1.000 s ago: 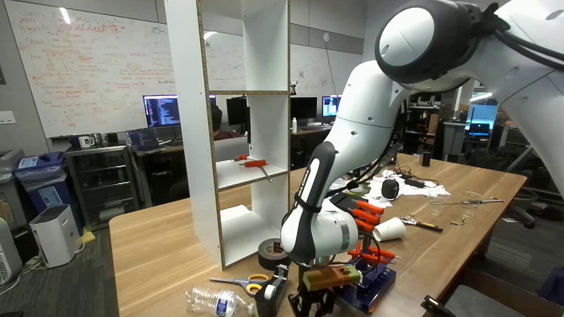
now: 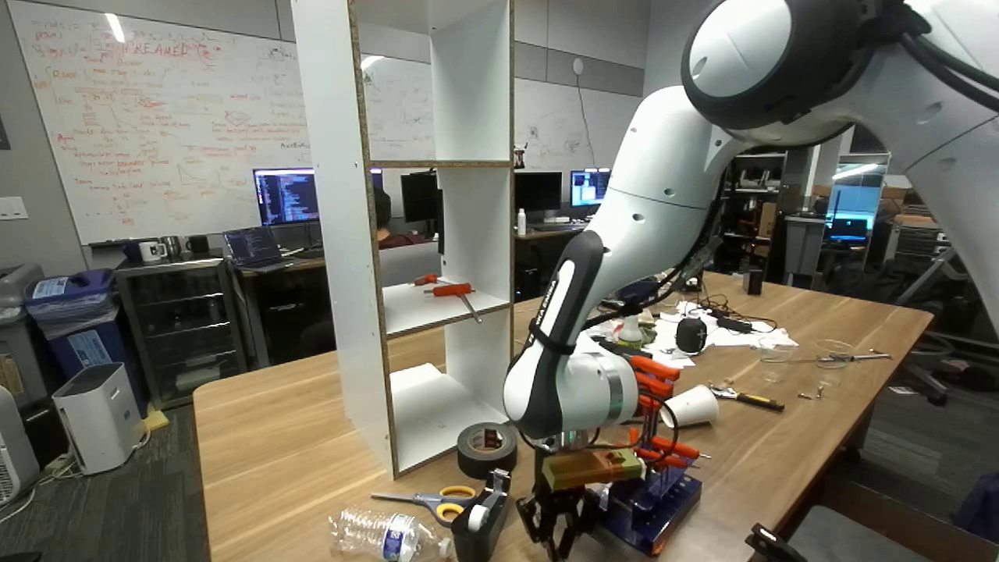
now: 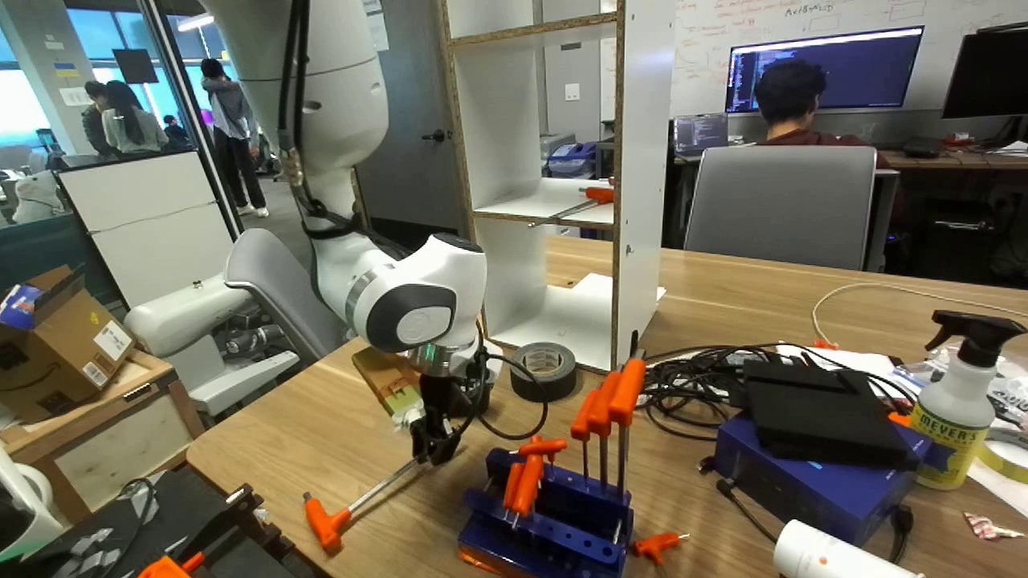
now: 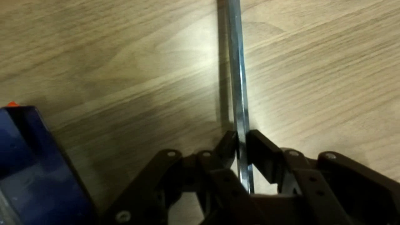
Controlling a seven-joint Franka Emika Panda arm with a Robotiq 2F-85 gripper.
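Observation:
In the wrist view my gripper is shut on the metal shaft of an orange-handled hex key (image 4: 236, 63), its fingers on both sides of it. Seen from exterior view 2, the key's orange T-handle (image 3: 328, 523) is at the table's near edge, with the shaft slanting up to my gripper (image 3: 438, 453). Whether the handle still touches the table I cannot tell. In exterior view 1 my gripper (image 2: 559, 534) is low beside the blue tool stand (image 2: 655, 510), the key hidden there. Orange-handled keys (image 3: 602, 409) stand upright in the stand.
Two orange-handled tools (image 2: 449, 290) lie on the middle level of the white shelf (image 2: 370, 281). Black tape (image 2: 487, 449), scissors (image 2: 435, 503), a tape dispenser (image 2: 482, 518) and a plastic bottle (image 2: 389, 535) lie near my arm. A white cup (image 2: 691, 407) is behind the stand.
In exterior view 1 my wrist and gripper have moved slightly up and to the right, and the upper arm has risen. The objects on the table look unchanged.

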